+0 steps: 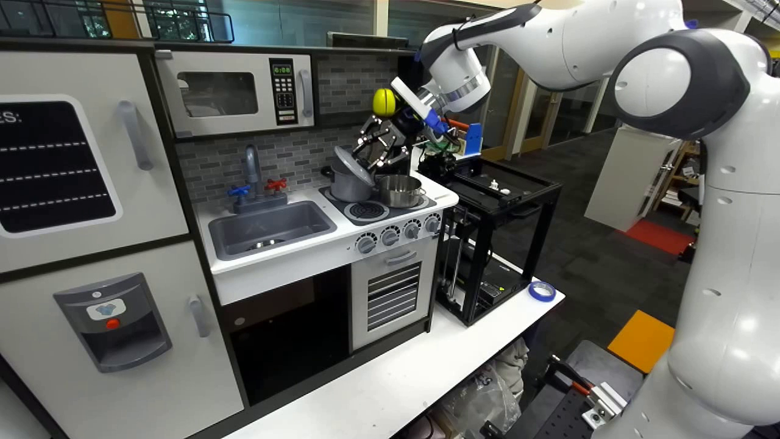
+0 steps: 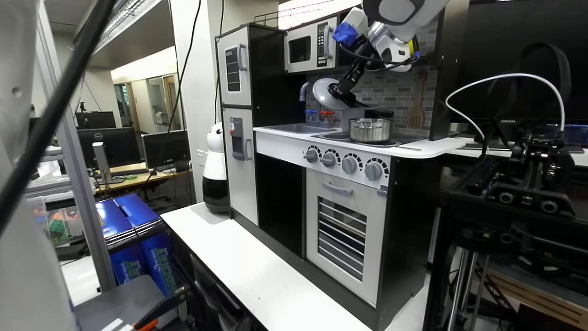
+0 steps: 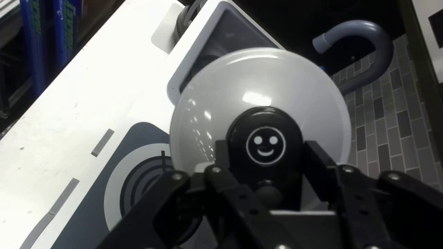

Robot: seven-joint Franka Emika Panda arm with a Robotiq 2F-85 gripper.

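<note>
My gripper is shut on the black knob (image 3: 265,141) of a round grey lid (image 3: 216,95); the knob bears a smiling face. In exterior view 1 the lid (image 1: 354,165) is steeply tilted above the grey pot (image 1: 348,190), which stands at the back of the stove. From that view I cannot tell whether the lid's lower edge touches the pot. Exterior view 2 shows the lid (image 2: 325,94) slanted to the left of the fingers, with the grey pot mostly hidden behind the steel pot (image 2: 370,131).
Beside the grey pot, the steel pot (image 1: 399,191) takes up the right of the stove. The front-left burner (image 1: 366,211) is bare. To the left are the sink (image 1: 272,228) and its tap (image 1: 252,167); the microwave (image 1: 235,94) hangs above. A wooden spatula (image 2: 418,102) hangs on the back wall.
</note>
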